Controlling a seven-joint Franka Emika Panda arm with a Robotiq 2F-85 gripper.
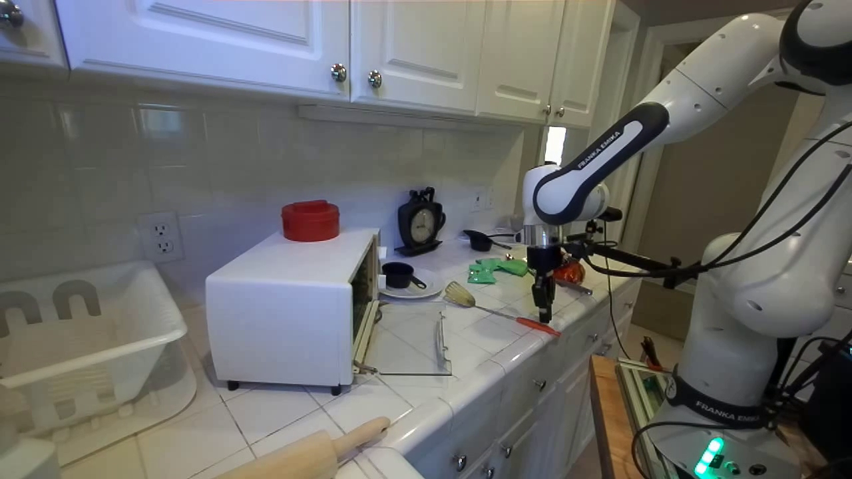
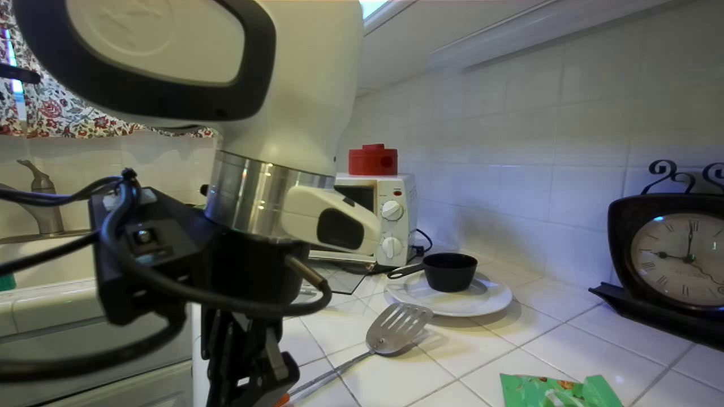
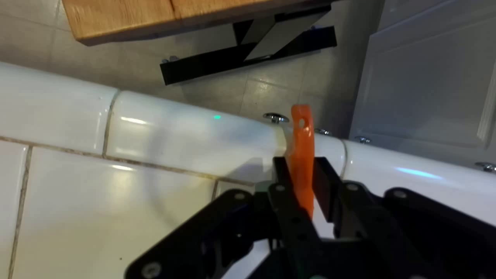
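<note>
A slotted metal spatula [image 2: 398,329] lies on the white tiled counter, its head towards the plate. Its orange handle [image 1: 537,326] reaches the counter's front edge, and the tip overhangs that edge in the wrist view. My gripper is shut on this handle, with a black finger [image 3: 280,169] on either side of it. From the side, the gripper [image 1: 544,318] points down at the counter's front edge. In exterior view 2 the arm hides much of the scene, and only a sliver of orange shows beside the fingers.
A white plate [image 2: 499,297] carries a small black pan [image 2: 451,272]. Left of it stands a white toaster oven [image 1: 279,315], door lowered, with a red container [image 1: 311,220] on top. A green packet [image 2: 560,391] and a black clock [image 1: 421,222] are behind the spatula.
</note>
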